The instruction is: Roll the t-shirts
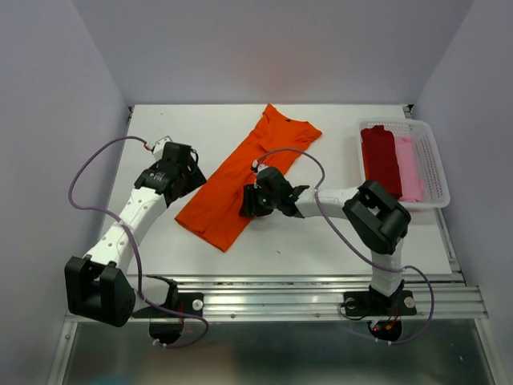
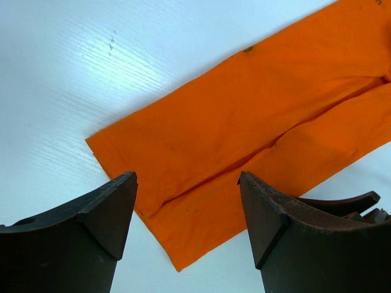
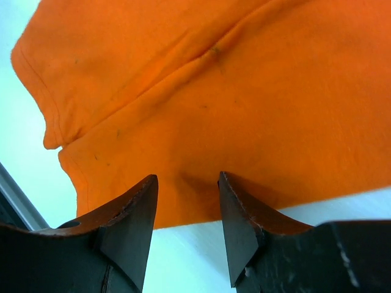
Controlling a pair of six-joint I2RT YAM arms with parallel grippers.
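Note:
An orange t-shirt (image 1: 232, 188), folded into a long strip, lies slantwise across the white table with a crease along its length. My left gripper (image 1: 196, 178) is beside its left long edge; in the left wrist view, open fingers (image 2: 110, 213) frame the near end of the shirt, nothing between them but a view of cloth below. My right gripper (image 1: 247, 207) is over the right part of the shirt. The right wrist view shows its fingers (image 3: 134, 226) apart at the shirt's long edge; whether they touch the cloth I cannot tell.
A white basket (image 1: 434, 172) stands at the right with a dark red folded cloth (image 1: 380, 160) and a pink folded cloth (image 1: 409, 168) inside. Bare table (image 1: 321, 241) lies in front and to the right of the shirt.

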